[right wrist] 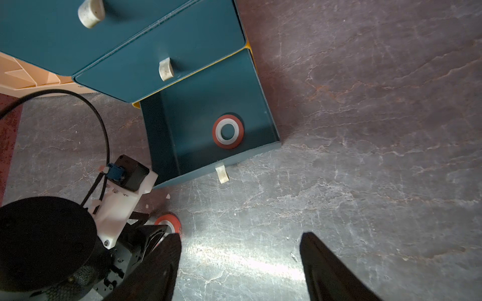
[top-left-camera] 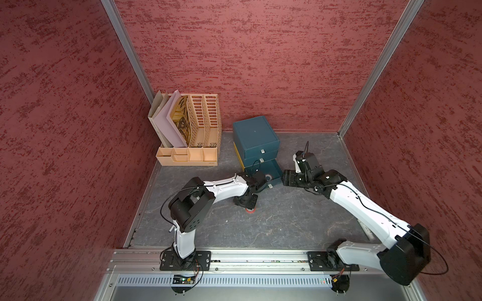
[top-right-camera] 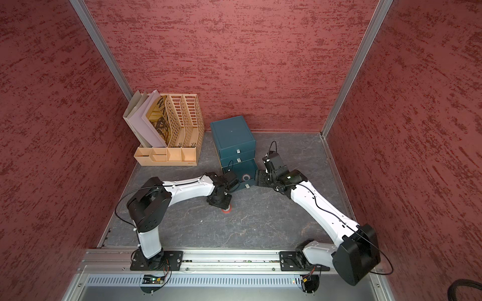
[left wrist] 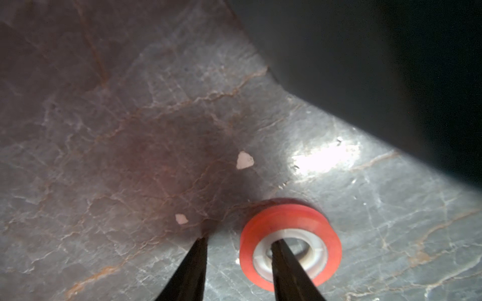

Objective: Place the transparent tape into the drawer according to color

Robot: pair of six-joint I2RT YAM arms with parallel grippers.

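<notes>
A red roll of transparent tape (left wrist: 330, 245) with a white core lies flat on the table, low in the left wrist view. My left gripper is directly over it, its fingers apart. One finger overlaps the core's opening and the other stands left of the roll, so the roll's left side shows between them; contact cannot be told. A similar red tape (right wrist: 238, 133) rests inside the pulled-out bottom drawer (right wrist: 190, 107) of the blue cabinet (top-left-camera: 256, 133). My right gripper stands open and empty, just right of the drawer in the top views.
A wooden organizer (top-left-camera: 188, 158) with folders stands at the back left. The left arm passes close to the drawer's left front corner. Bare table lies at the front and right of the cabinet.
</notes>
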